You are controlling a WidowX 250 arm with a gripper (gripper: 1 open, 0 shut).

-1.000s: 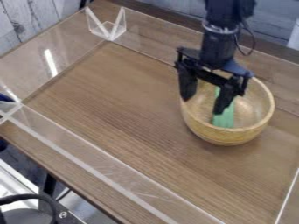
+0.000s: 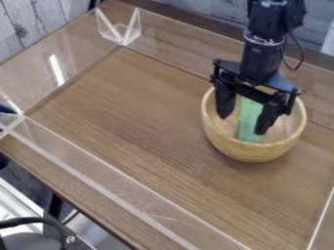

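My black gripper [image 2: 255, 98] is open at the right of the table, over a round tan bowl [image 2: 241, 146]. Its dark fingers reach down into the bowl's upper part, on either side of a green object [image 2: 251, 126] that lies inside. Whether the fingers touch that object I cannot tell.
The wooden table [image 2: 117, 137] is mostly clear to the left and front of the bowl. A small clear bracket [image 2: 119, 34] stands at the back left. A black device with cables [image 2: 29, 234] is at the bottom left corner.
Over the last second my gripper has moved slightly to the right over the bowl and its fingers have shifted around the green object. The bowl looks nearly in place.
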